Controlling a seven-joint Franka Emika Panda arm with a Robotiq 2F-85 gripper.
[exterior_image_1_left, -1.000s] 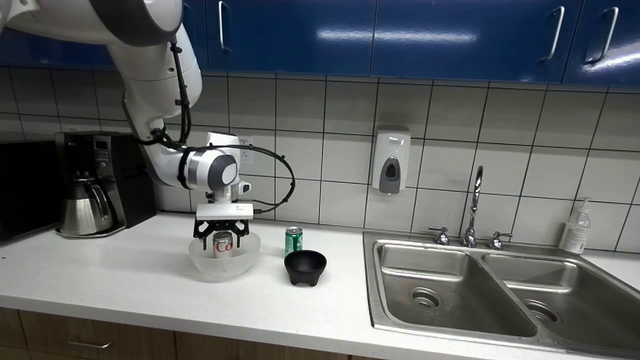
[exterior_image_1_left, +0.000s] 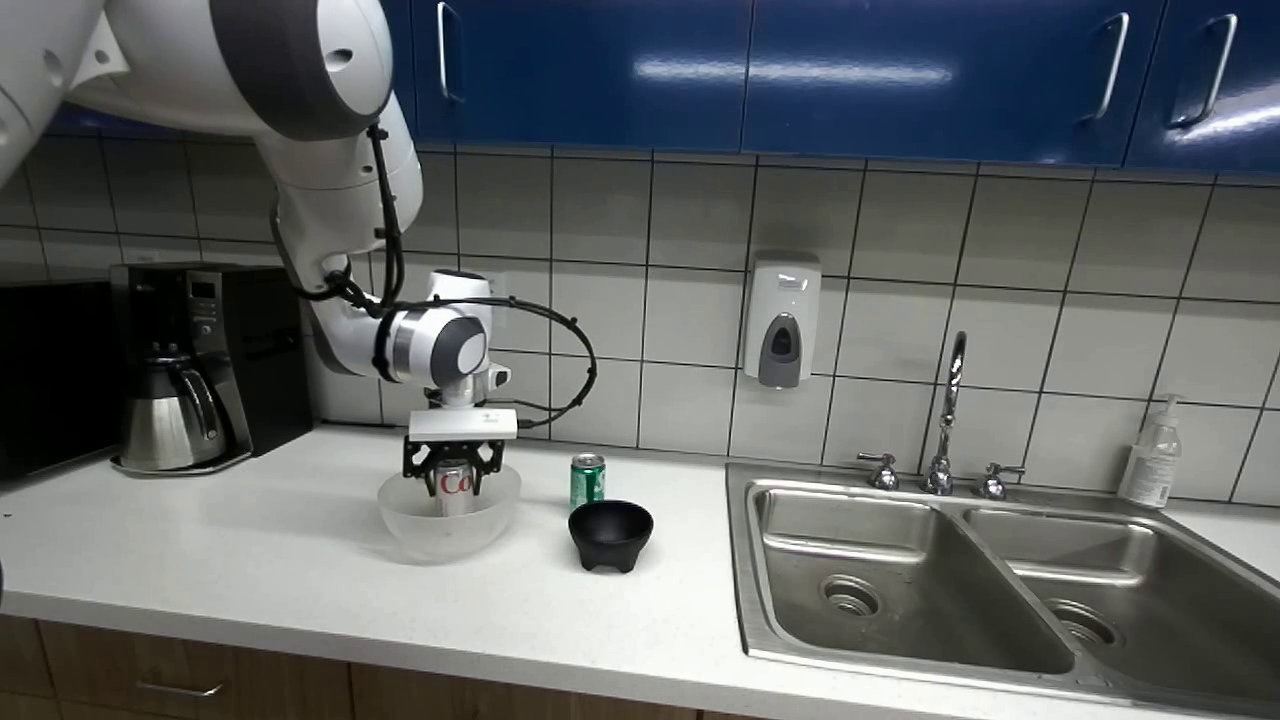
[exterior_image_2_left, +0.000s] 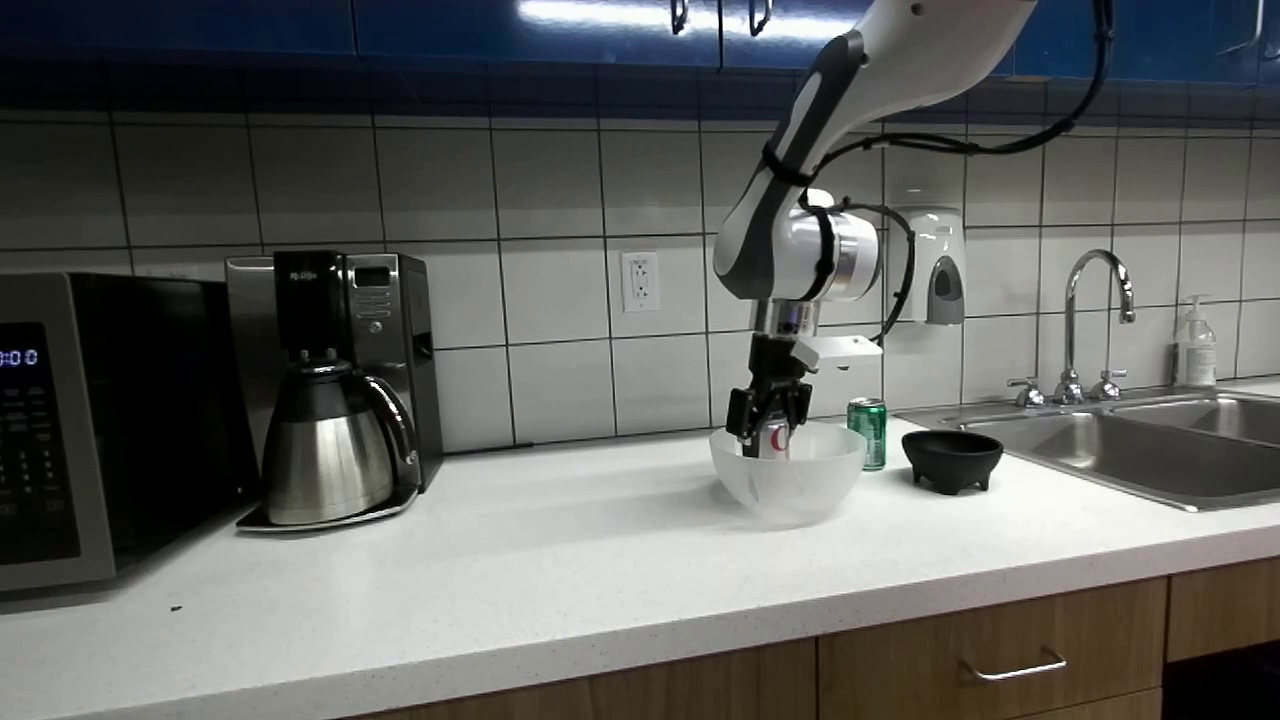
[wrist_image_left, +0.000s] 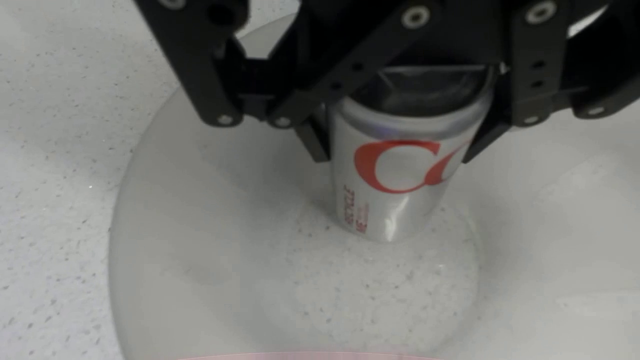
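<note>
A silver can with red lettering (wrist_image_left: 396, 174) stands nearly upright inside the frosted bowl (wrist_image_left: 198, 258). My gripper is shut on the can, one finger on each side of its upper part. In exterior view 1 the gripper (exterior_image_1_left: 455, 480) reaches down into the bowl (exterior_image_1_left: 438, 538), and the can (exterior_image_1_left: 455, 490) shows between its fingers. Whether the can's base touches the bowl's floor is hard to tell. From exterior view 2, the can (exterior_image_2_left: 777, 439) is partly hidden by the gripper and the bowl wall.
A green can (exterior_image_1_left: 587, 479) and a black footed bowl (exterior_image_1_left: 611, 534) stand just right of the frosted bowl. Farther right is the sink (exterior_image_1_left: 900, 564). The coffee maker (exterior_image_2_left: 336, 396) and microwave (exterior_image_2_left: 72, 432) stand at the left; the counter (exterior_image_2_left: 480, 576) between is clear.
My gripper's fingers have closed in on the silver can from a wider spread. Gripper and can have shifted slightly right inside the bowl, which stays put.
</note>
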